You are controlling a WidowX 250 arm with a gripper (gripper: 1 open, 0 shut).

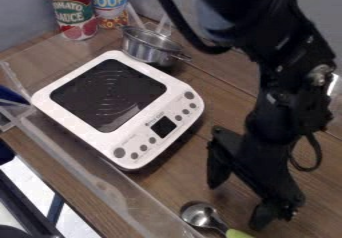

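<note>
My black gripper (242, 187) is open and low over the wooden counter, just behind and right of a metal scoop (201, 216) with a green handle (235, 234) at the bottom edge. Nothing shows between its fingers.
A white hot plate (74, 107) with a dark top takes up the left middle. Behind it stand a steel pot (150, 53), a tomato sauce can (74, 11) and a second can (110, 2). A clear plastic edge runs along the front left.
</note>
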